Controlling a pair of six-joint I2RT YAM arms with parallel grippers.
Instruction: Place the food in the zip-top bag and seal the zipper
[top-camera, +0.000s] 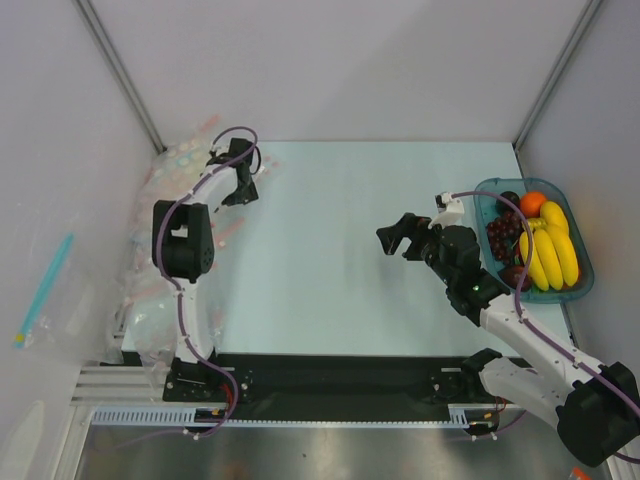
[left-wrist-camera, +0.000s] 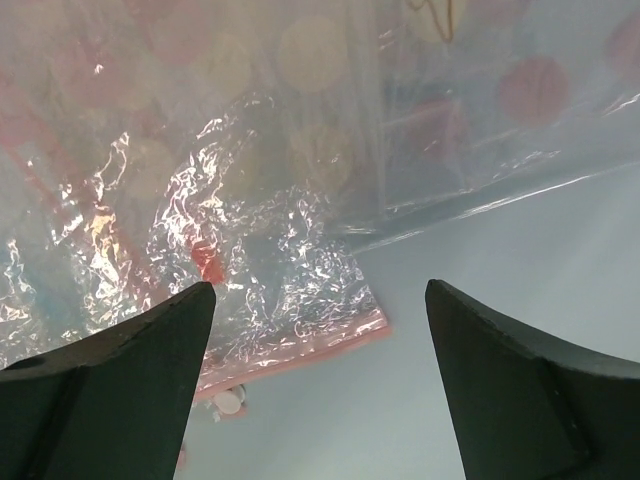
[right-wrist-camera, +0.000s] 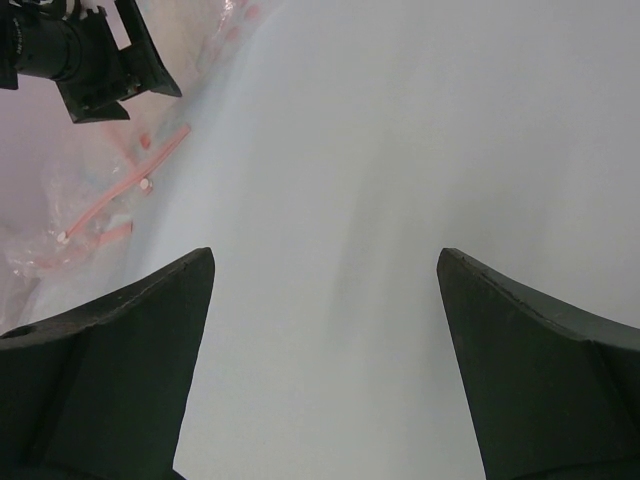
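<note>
Clear plastic zip bags with pink and yellow dots (top-camera: 185, 165) lie spread along the table's left side, overlapping; in the left wrist view one crinkled bag (left-wrist-camera: 260, 260) ends in a pinkish edge strip. Over their right margin, my left gripper (top-camera: 240, 200) hangs open, the bag edge and bare table showing between its fingers. Food fills a teal basket (top-camera: 582, 283) at the far right: bananas (top-camera: 550, 257), an orange (top-camera: 533, 203), dark grapes (top-camera: 502, 238) and other pieces. My right gripper (top-camera: 393, 236) stands open over bare table, left of the basket, with nothing between its fingers.
Another clear bag with a blue strip (top-camera: 47, 282) lies against the left wall. The white table (top-camera: 320, 230) is clear across its middle. Pale walls close in the back and both sides.
</note>
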